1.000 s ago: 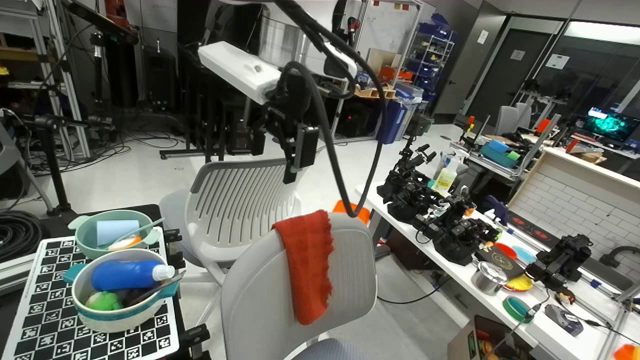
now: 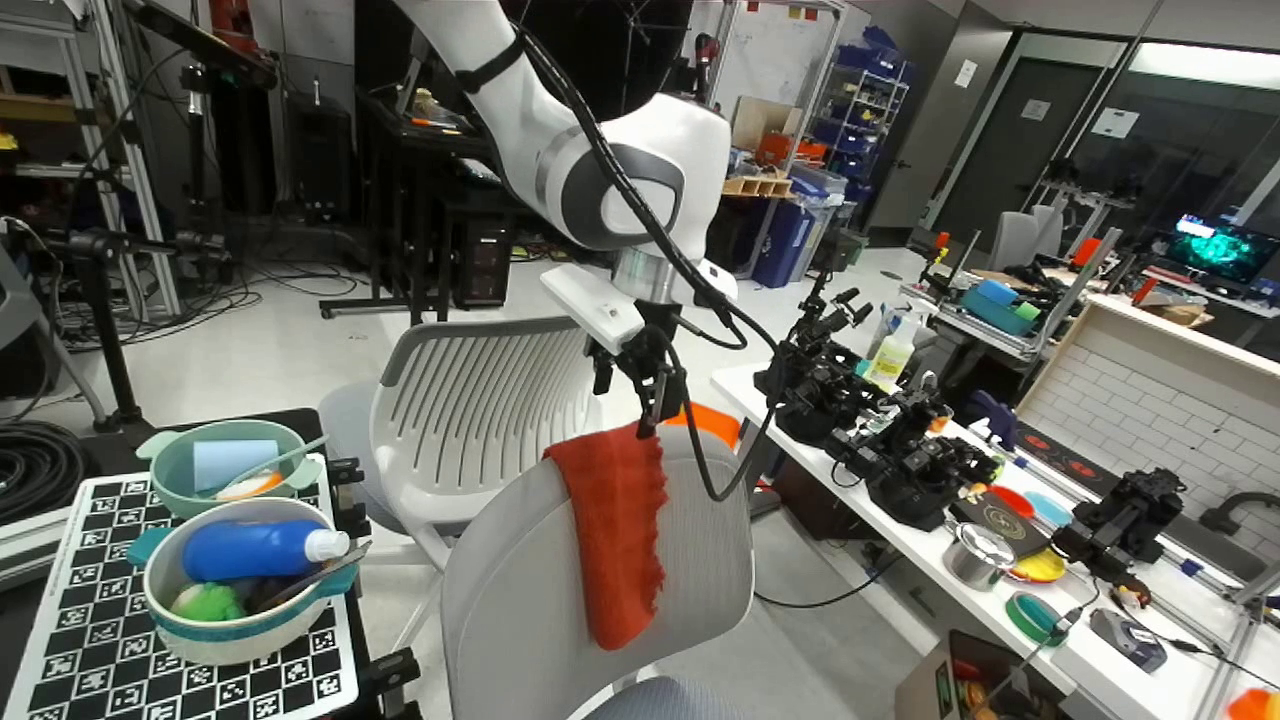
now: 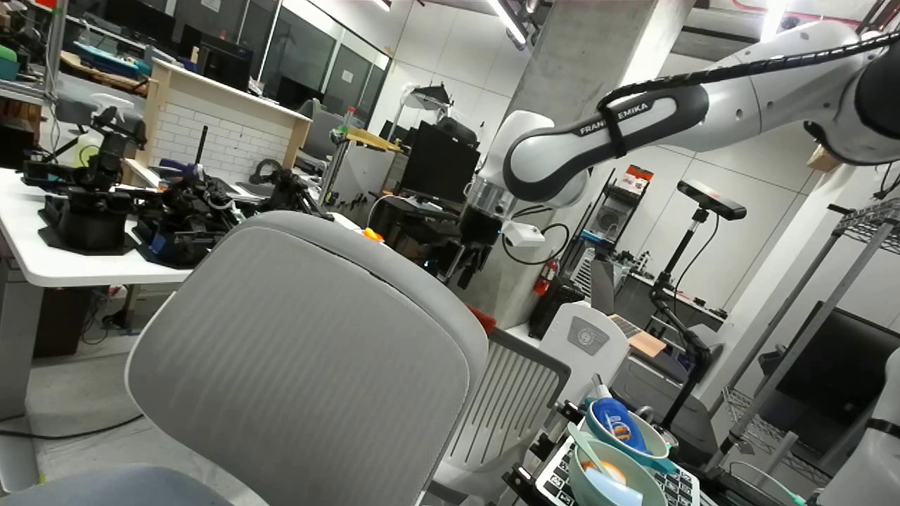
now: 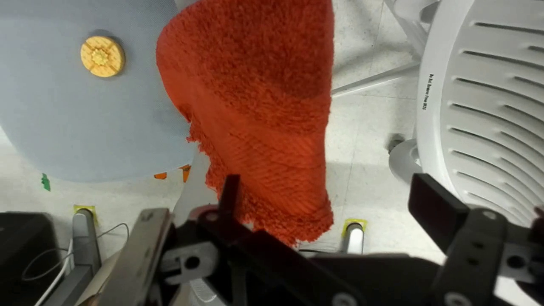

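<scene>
A red-orange towel (image 2: 614, 528) with a frayed edge hangs over the top of a grey chair back (image 2: 516, 600). Just above it, in the first exterior view, is my gripper (image 2: 626, 398), one fingertip overlapping the towel's upper right edge. Contact cannot be told. In the wrist view the fingers stand wide apart, and the towel (image 4: 260, 112) lies beyond them, nearer the left finger (image 4: 230, 194). Nothing is held. From the second exterior view, my gripper (image 3: 460, 268) hangs behind the chair back (image 3: 312, 337), which hides nearly all of the towel.
A second chair with a slatted back (image 2: 480, 420) stands close by. Two bowls, one with a blue bottle (image 2: 258, 548), sit on a patterned board (image 2: 90, 600) at left. A white table (image 2: 864, 510) with black devices runs along the right. A yellow disc (image 4: 102, 56) lies on a grey seat.
My arm has moved away from the first exterior camera, bringing the gripper lower and to the right, close to the towel's top. The towel and chairs look unmoved.
</scene>
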